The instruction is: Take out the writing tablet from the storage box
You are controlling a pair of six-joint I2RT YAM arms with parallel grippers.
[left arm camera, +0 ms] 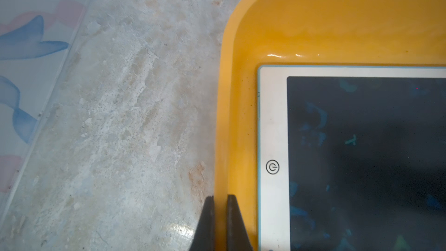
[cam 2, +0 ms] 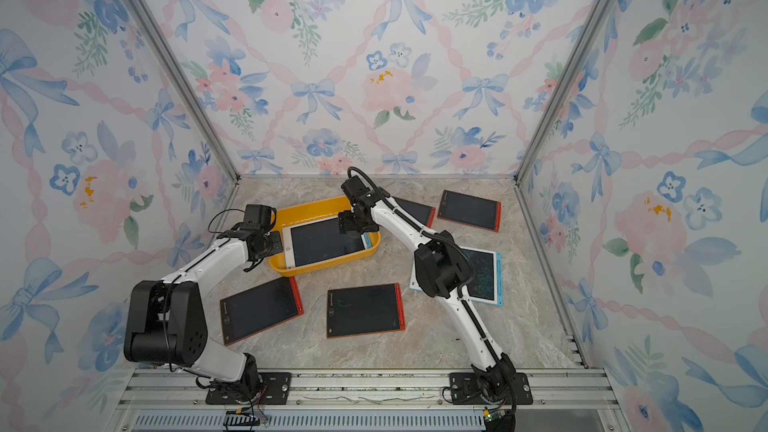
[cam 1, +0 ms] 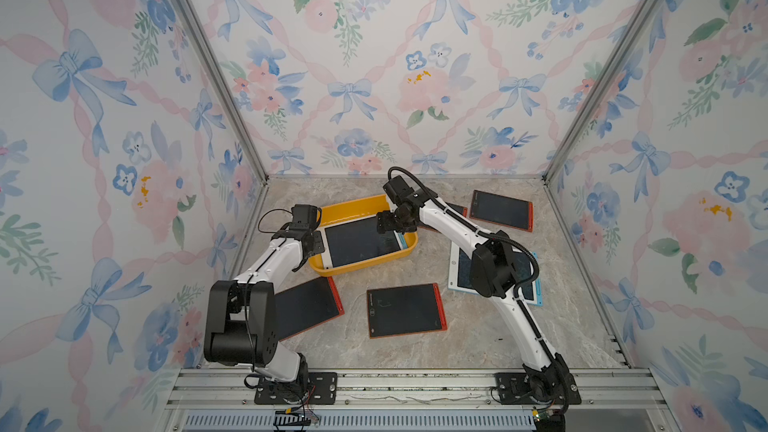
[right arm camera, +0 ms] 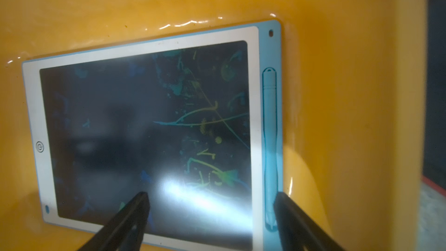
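Note:
A yellow storage box (cam 1: 344,212) stands toward the back left of the table. Flat inside it lies the writing tablet (cam 1: 360,241), with a dark screen, white frame and a light-blue end that carries a blue stylus (right arm camera: 270,144). At the box's left side, my left gripper is shut on the yellow rim (left arm camera: 223,111), one finger either side of it. Above the tablet's right part, my right gripper is open. Its fingers are spread wide over the screen and the blue end, and nothing is held between them.
Dark tablets with red ends lie in front, at front left (cam 2: 260,309) and front middle (cam 1: 404,309), and at back right (cam 1: 501,209). Another dark one (cam 2: 412,212) sits close beside the box's right end. A white-and-blue tablet (cam 2: 484,273) is partly under the right arm.

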